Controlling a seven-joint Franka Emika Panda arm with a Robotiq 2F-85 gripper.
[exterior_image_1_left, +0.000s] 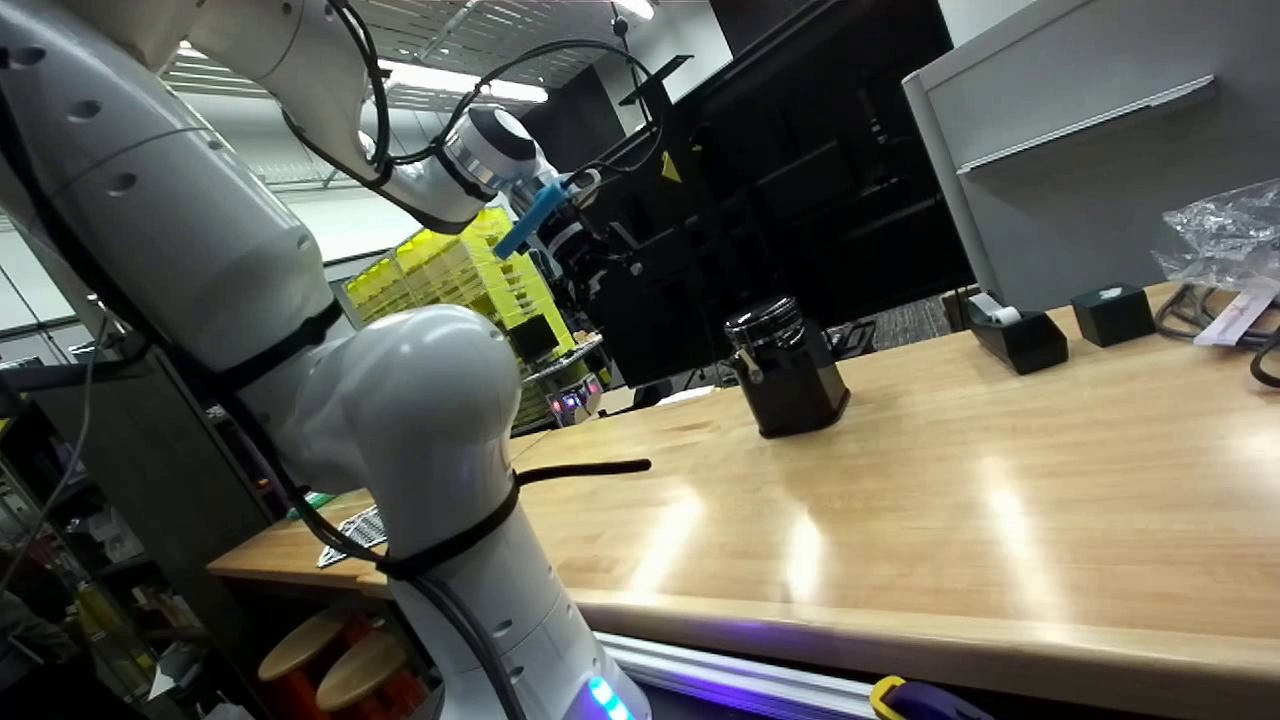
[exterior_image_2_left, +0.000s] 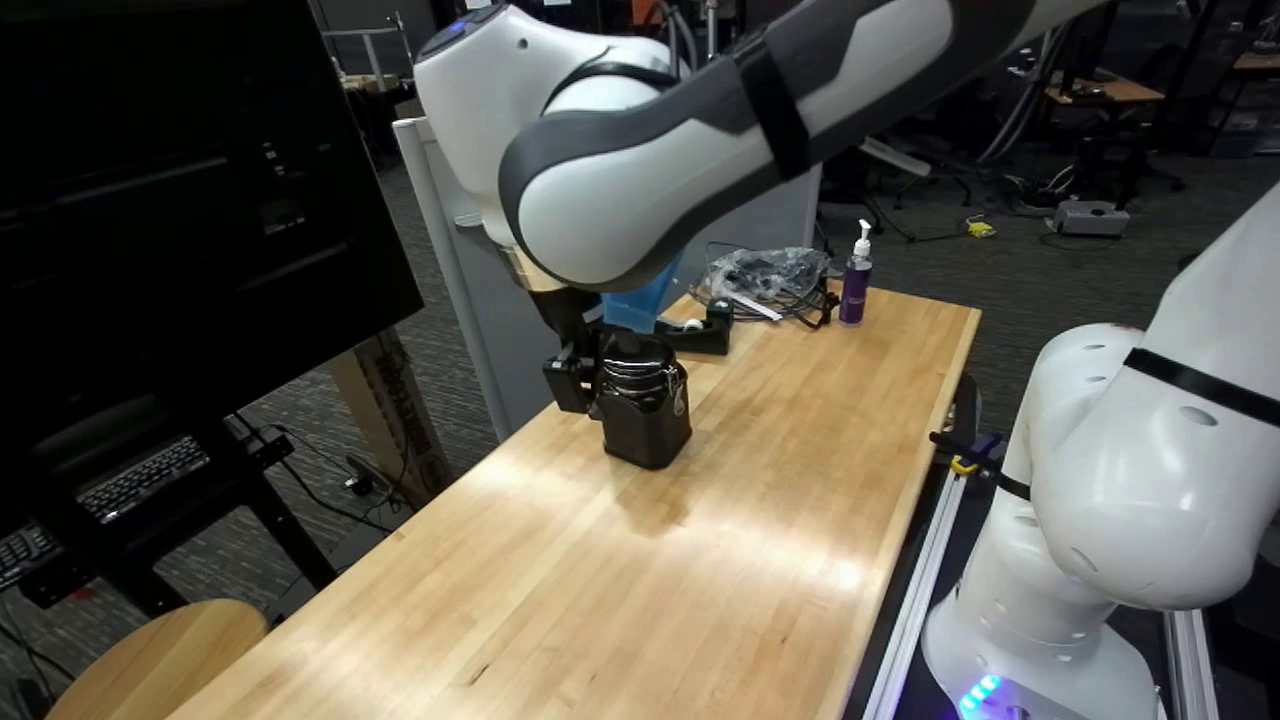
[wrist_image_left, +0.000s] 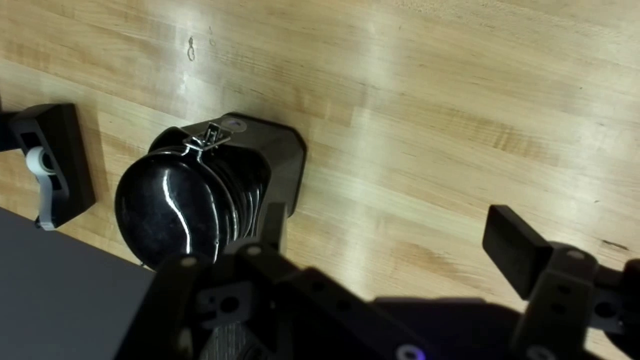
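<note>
A black canister (exterior_image_1_left: 792, 374) with a round, glossy lid and a metal clasp stands upright on the wooden table, its lid closed. The gripper (exterior_image_1_left: 614, 260) hangs in the air to the upper left of it in exterior view 1. Seen from the wrist, the gripper is open, with only tabletop showing between its wide-apart fingers. The canister's lid (wrist_image_left: 171, 207) lies to the left there, its lower edge partly covered by the left finger (wrist_image_left: 274, 225). In exterior view 2 the gripper overlaps the canister (exterior_image_2_left: 645, 414) and is partly hidden behind the arm.
A black tape dispenser (wrist_image_left: 60, 165) and a small black box (exterior_image_1_left: 1113, 314) sit farther along the table. Beyond them lie a clear plastic bag (exterior_image_2_left: 768, 274), cables and a purple pump bottle (exterior_image_2_left: 854, 288). Much of the tabletop (exterior_image_2_left: 540, 576) is bare.
</note>
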